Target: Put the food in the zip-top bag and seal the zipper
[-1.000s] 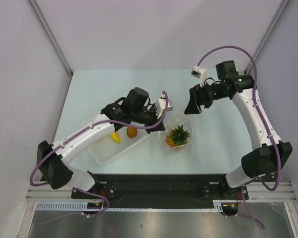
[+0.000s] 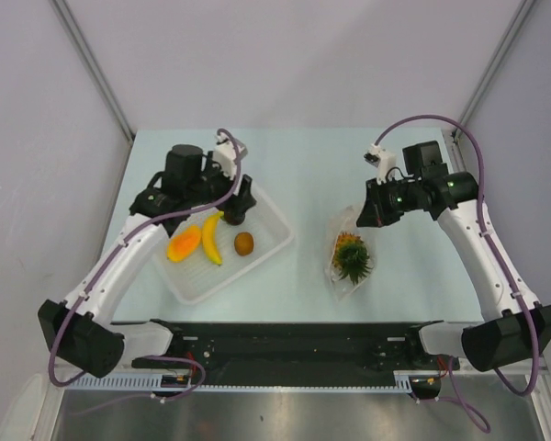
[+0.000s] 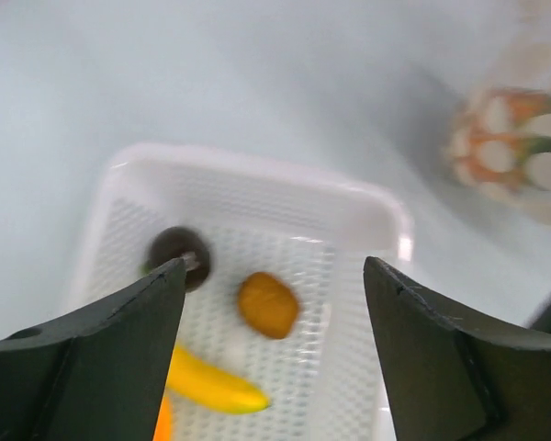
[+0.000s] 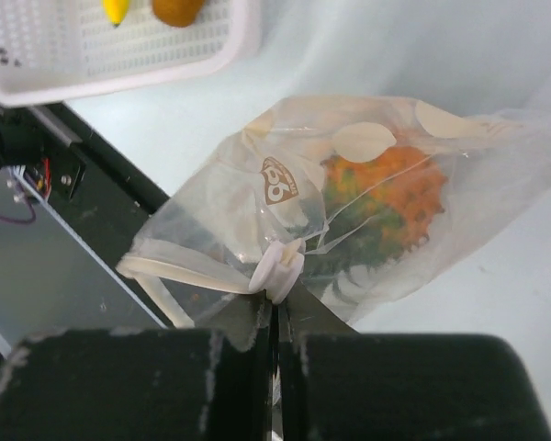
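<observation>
My left gripper [image 2: 242, 195] is open over the white basket [image 2: 193, 286], which holds a mango [image 2: 184, 244], banana [image 2: 211, 241], kiwi [image 2: 243, 243] and a dark round item [image 3: 176, 254], blurred in the left wrist view. My right gripper [image 2: 375, 217] is shut at the upper edge of the clear zip bag [image 4: 211, 220]; in the right wrist view the bag's zipper strip [image 4: 184, 269] and white slider run to its fingertips. A pineapple [image 2: 353, 257] with orange body and green leaves lies inside the bag.
The pale table [image 2: 303, 161] is clear at the back and between basket and bag. A dark rail [image 2: 294, 342] runs along the front edge.
My left gripper has left the bag, opened and swung left over the basket. My right gripper has come down to the bag and shut, and the bag has shifted rightward.
</observation>
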